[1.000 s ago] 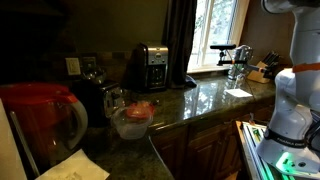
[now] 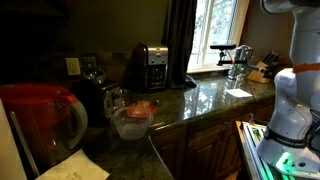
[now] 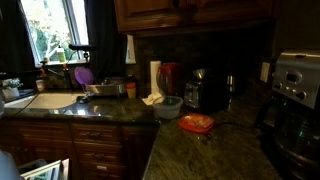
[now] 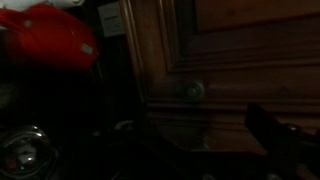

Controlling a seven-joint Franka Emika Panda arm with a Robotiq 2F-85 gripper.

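In the dark wrist view my gripper is hard to make out; it stands open, and no object shows between its fingers. Behind it are brown wooden cabinet fronts (image 4: 240, 75) with a round knob (image 4: 194, 90). The arm (image 2: 285, 150) is at the right edge of exterior view 1, beside the lower cabinets. On the counter sit a clear bowl (image 2: 131, 127) and a red item (image 2: 140, 108) at its rim. Exterior view 2 has a red tray (image 3: 196, 123) lying apart from a clear container (image 3: 168, 107).
A large red pitcher (image 2: 45, 120) and a white sheet (image 2: 75, 168) occupy the near left counter. Against the wall is a silver and black appliance (image 2: 153, 68). A coffee maker (image 3: 298, 100) stands at the right of exterior view 2. Bare counter (image 3: 215, 155) lies in front of the tray.
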